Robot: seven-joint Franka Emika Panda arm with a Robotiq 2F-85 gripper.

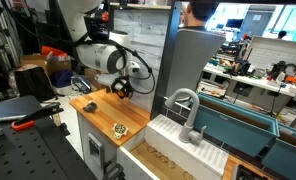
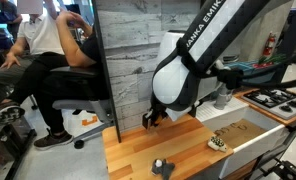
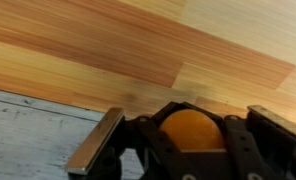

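Note:
In the wrist view, a rounded orange object [image 3: 191, 130] sits between the dark fingers of my gripper, which is shut on it. Only its top shows; its underside is hidden. The gripper [image 2: 153, 120] is low over the wooden counter [image 2: 138, 152] near the grey plank wall in exterior view 2. In exterior view 1 the white arm [image 1: 120, 58] reaches down at the counter's far end, and the object itself shows as a small orange spot in the gripper. Whether it touches the wood cannot be told.
A small dark-and-silver item [image 2: 162, 168] and a pale patterned item [image 1: 120, 130] lie on the counter. Beside it are a white sink with a tall faucet [image 1: 192, 115] and an open drawer [image 1: 163, 165]. The wooden surface between is mostly bare.

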